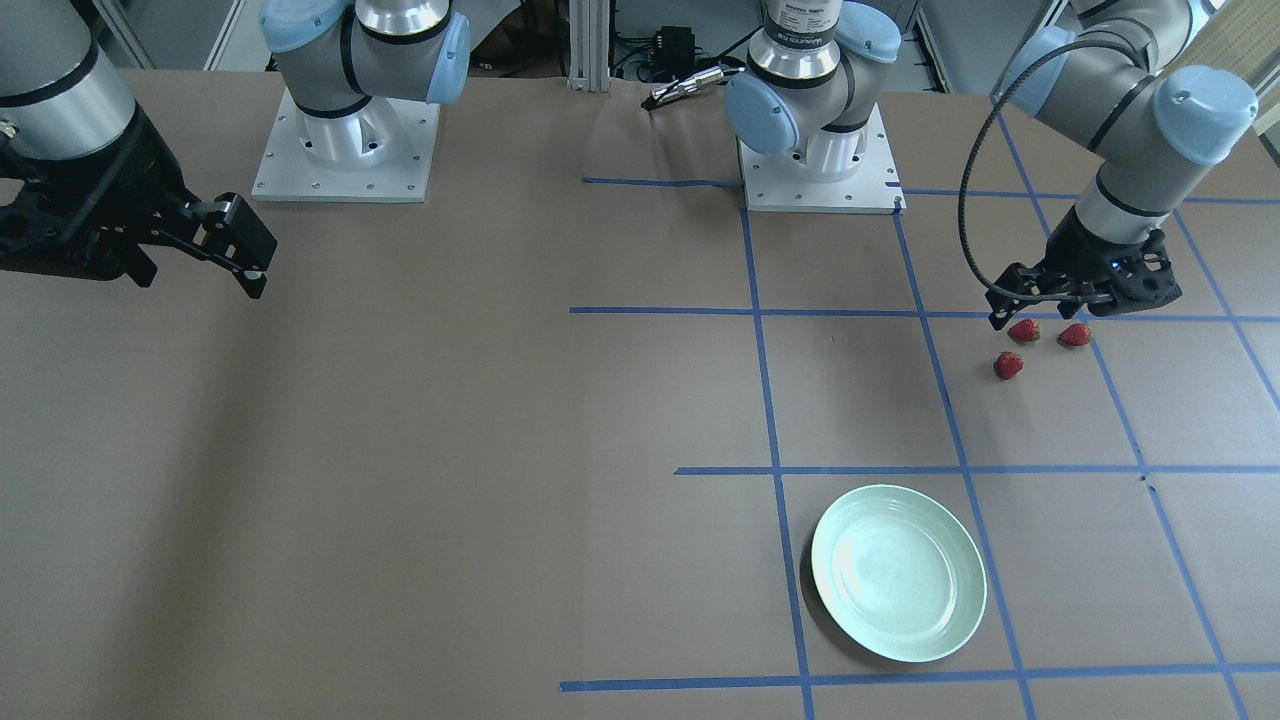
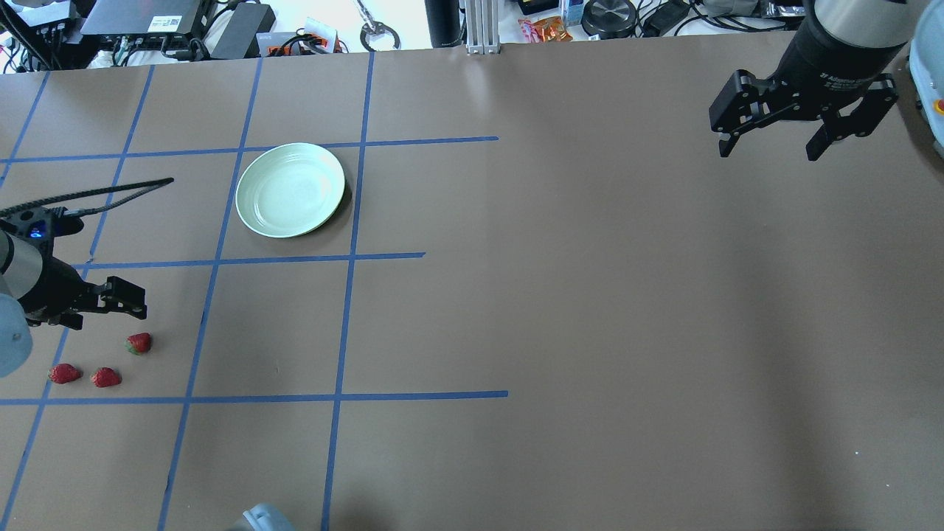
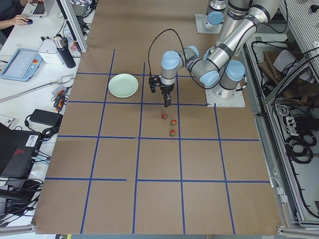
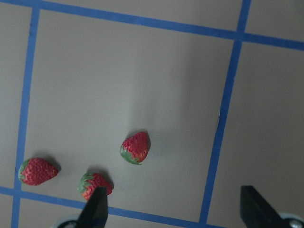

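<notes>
Three red strawberries lie on the taped table: one (image 4: 134,147) at the centre of the left wrist view, another (image 4: 37,171) at its left, a third (image 4: 94,184) lower down, partly beside a finger. My gripper hangs above and beside them, its two fingers wide apart at the bottom of that view, nothing seen between them but table. In the top view the gripper (image 2: 113,310) is just off the strawberries. A pale round plate (image 1: 899,571) lies empty on the grid, apart from the strawberries.
Other arms stand around the table, one with a black gripper (image 1: 198,246) at the left of the front view. The wide table (image 2: 566,310) is clear beside the plate. Cables and equipment lie beyond its edges.
</notes>
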